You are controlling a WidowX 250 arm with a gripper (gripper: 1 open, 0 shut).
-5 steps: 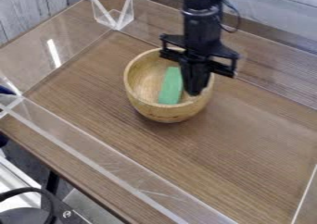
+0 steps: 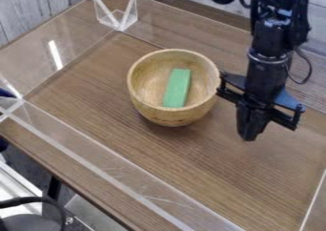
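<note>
A wooden bowl (image 2: pixel 147 87) sits in the middle of the table, holding a green block (image 2: pixel 177 88) that lies lengthwise inside it. My gripper (image 2: pixel 258 125), on a black arm with blue parts, is to the right of the bowl, over bare wood and apart from the bowl. It is shut, and nothing shows between its fingers.
A clear plastic container (image 2: pixel 116 13) stands at the back left. A black cable or part lies at the lower left corner, near the table's edge. The front and right of the wooden table (image 2: pixel 192 178) are clear.
My gripper has moved right and toward the front, away from over the bowl. The bowl and the green block inside it appear where they were.
</note>
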